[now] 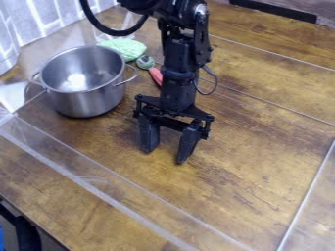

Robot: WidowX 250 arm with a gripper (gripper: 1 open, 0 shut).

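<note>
The black robot arm reaches down from the top middle, and its gripper point(169, 142) is low over the wooden table point(210, 206), its two dark fingers apart with no object visible between them. To its left stands a steel pot point(81, 83) with side handles. A green cloth-like item point(121, 47) lies at the back left, and a red item point(155, 76) is partly hidden behind the arm.
The table's front and right are clear. A white object point(11, 96) sits at the far left edge beside the pot, and a dark edge runs along the back right.
</note>
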